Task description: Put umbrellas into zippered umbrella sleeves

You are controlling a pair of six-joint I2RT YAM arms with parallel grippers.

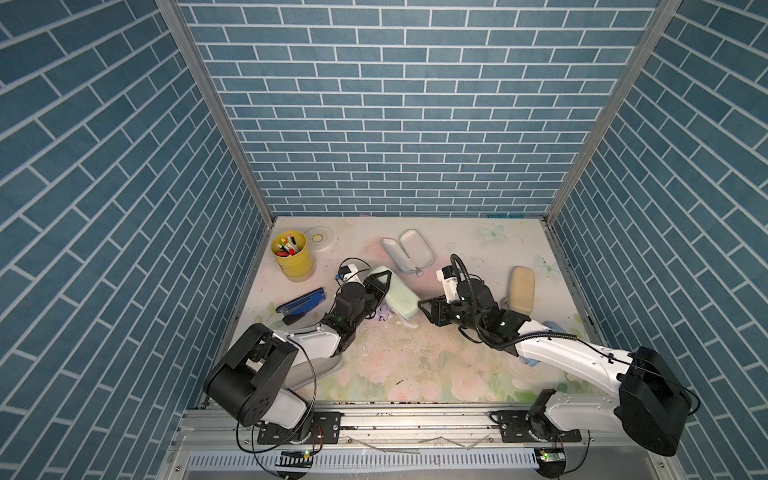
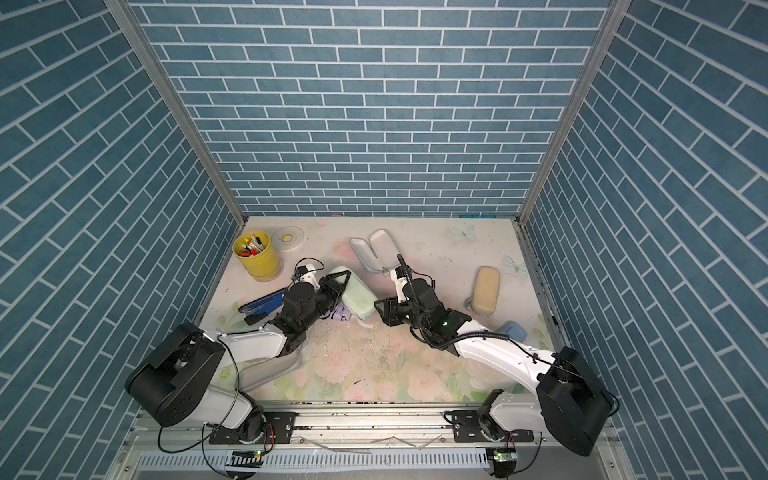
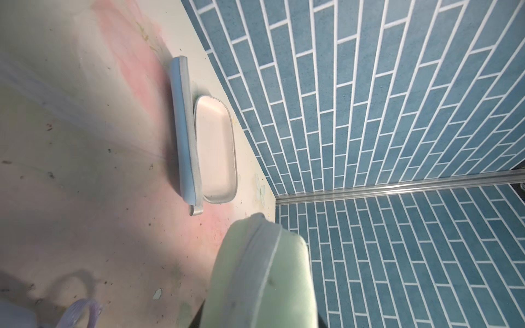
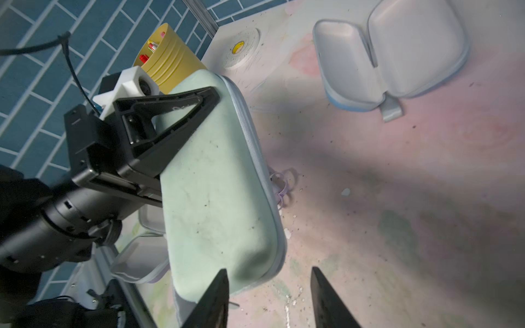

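Observation:
A mint-green zippered sleeve (image 4: 218, 213) is held up over the middle of the table, closed as far as shows. Across its upper end my left gripper (image 1: 382, 281) is shut on it, one finger lying over the flat face in the right wrist view. My right gripper is open with nothing between its fingers, just off the sleeve's lower end. Beneath the sleeve, mostly hidden, is a lilac umbrella (image 1: 384, 313); its wrist loop (image 4: 280, 186) pokes out. A blue and black stapler (image 1: 301, 302) lies at the left.
An open pale blue sleeve (image 1: 408, 250) lies at the back. A tan sleeve (image 1: 521, 289) and a blue one (image 1: 552, 328) are at the right. The yellow bucket (image 1: 293, 257) of pens stands back left. An open sleeve (image 4: 143, 259) lies front left. Front middle is free.

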